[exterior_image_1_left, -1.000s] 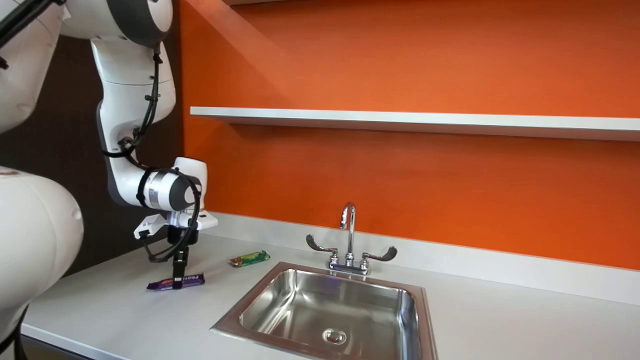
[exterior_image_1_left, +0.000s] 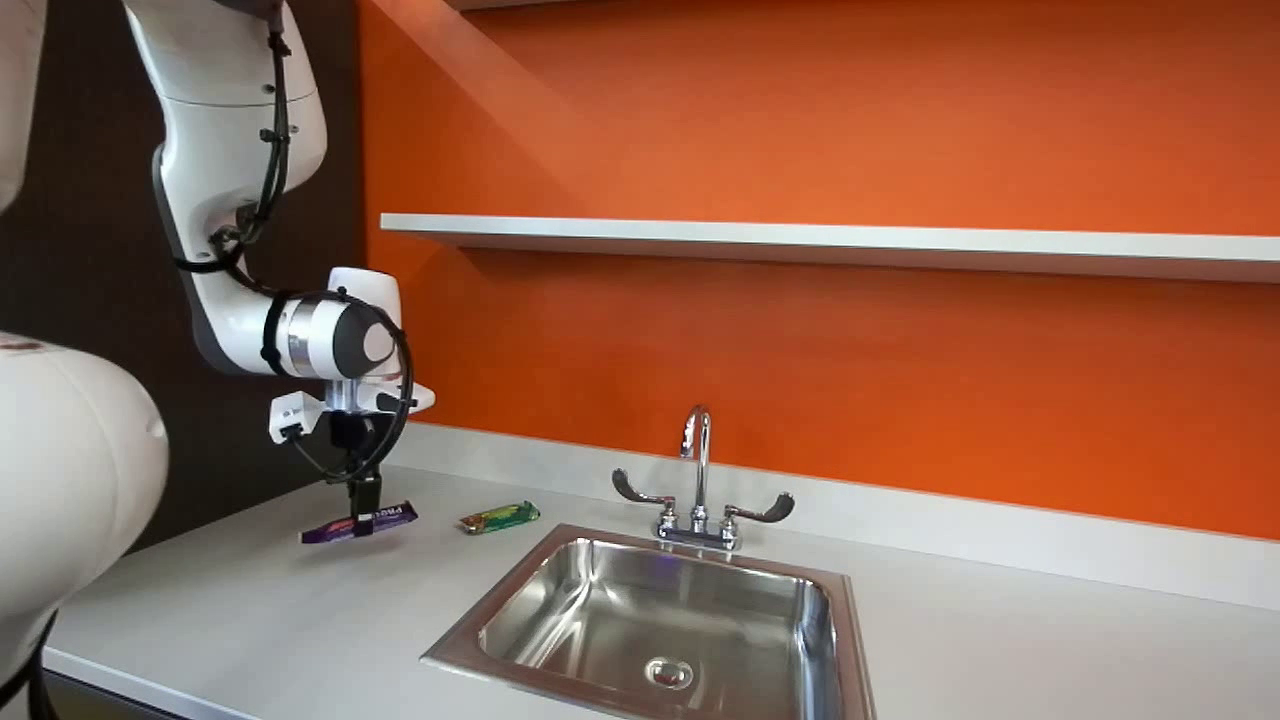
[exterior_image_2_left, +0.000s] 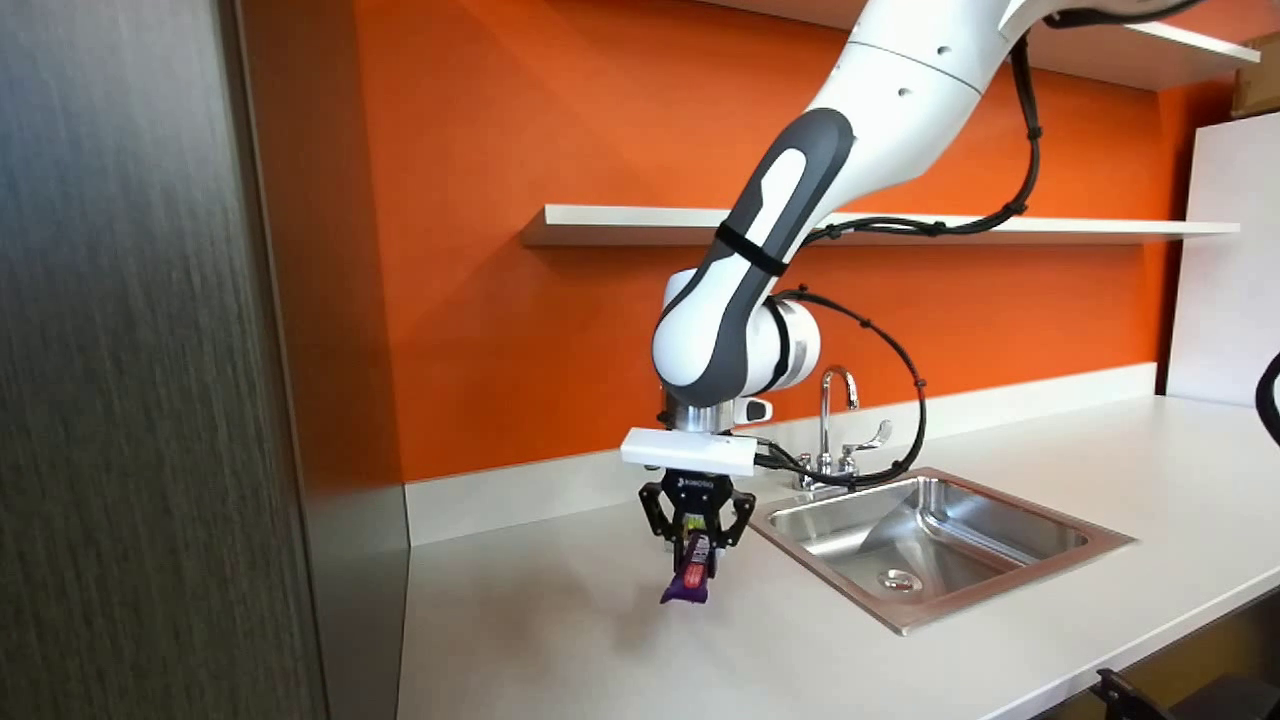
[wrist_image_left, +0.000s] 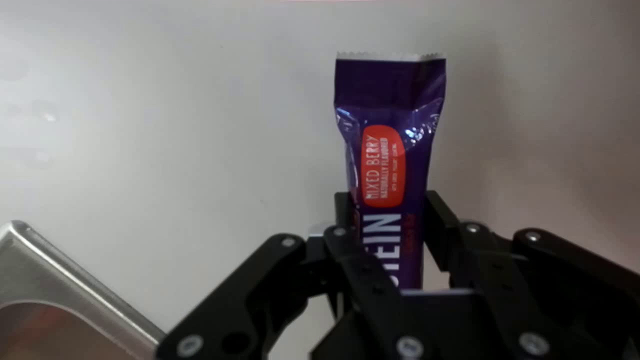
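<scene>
A purple protein bar (wrist_image_left: 390, 108) with a red "Mixed Berry" label runs lengthwise between my fingers in the wrist view. My gripper is shut on its middle, pads against both long sides. Exterior view 1 shows the bar (exterior_image_1_left: 393, 516) held a little tilted above the counter, with the gripper (exterior_image_1_left: 363, 528) pointing straight down. From the other side, one end of the bar (exterior_image_2_left: 687, 584) sticks out below the gripper (exterior_image_2_left: 696, 564) toward the camera, its shadow on the counter apart from it.
A green wrapped bar (exterior_image_1_left: 499, 517) lies on the counter (exterior_image_1_left: 276, 612) between the gripper and the steel sink (exterior_image_1_left: 576, 648). The faucet (exterior_image_1_left: 699, 468) stands behind the basin. A white shelf (exterior_image_1_left: 840, 236) crosses the orange wall. Bare counter lies right of the sink.
My gripper has risen with the purple bar, which now hangs higher and slightly tilted, off the counter. The green bar has stayed in place.
</scene>
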